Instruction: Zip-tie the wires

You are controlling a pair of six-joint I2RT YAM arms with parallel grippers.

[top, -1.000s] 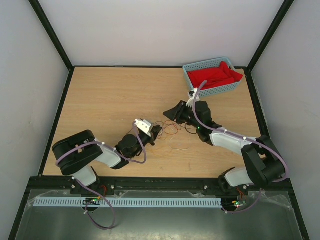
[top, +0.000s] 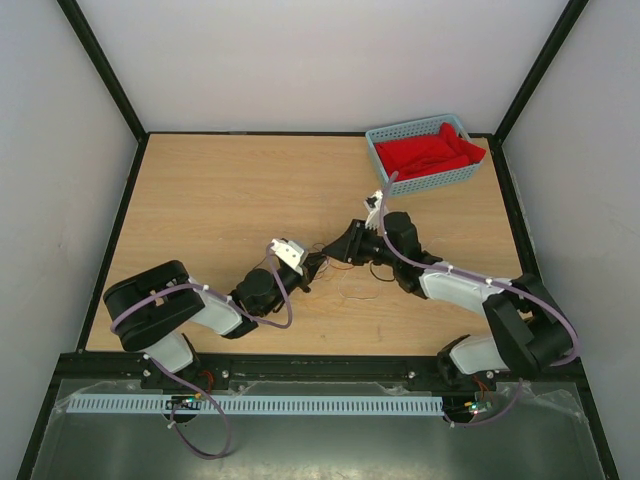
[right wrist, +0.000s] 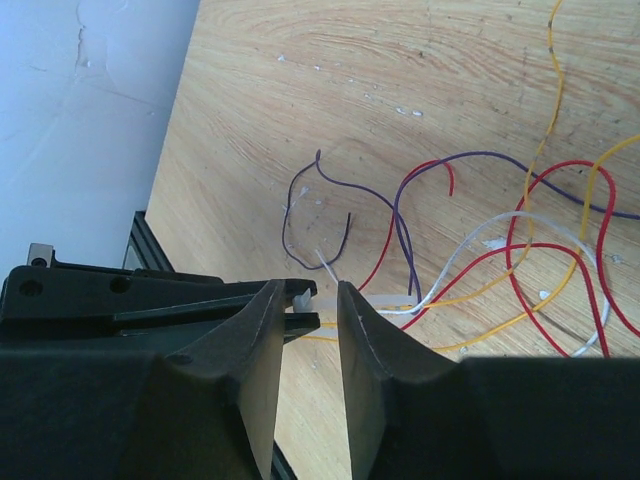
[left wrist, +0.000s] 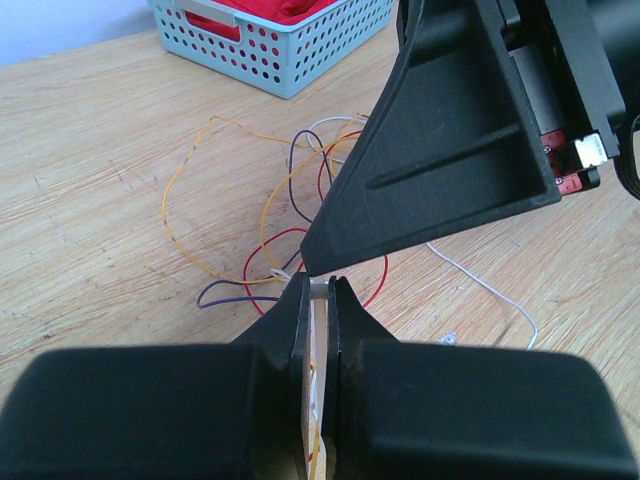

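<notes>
A loose bundle of red, yellow, purple and white wires (right wrist: 600, 230) lies on the wood table. My left gripper (top: 312, 264) is shut on a white zip tie (left wrist: 318, 292), with some wires beside it under the fingers. My right gripper is part open just at the left gripper's tips, its fingers either side of the white zip tie there. In the left wrist view its black body (left wrist: 450, 140) covers the area above the tie. Whether it touches the tie is unclear.
A light blue basket (top: 420, 184) with red cloth (top: 430, 152) stands at the back right. The table (top: 210, 190) is clear at the left and back.
My right gripper has moved down and toward the front left in the top view, closer to my left gripper's tips. The left arm has stayed still.
</notes>
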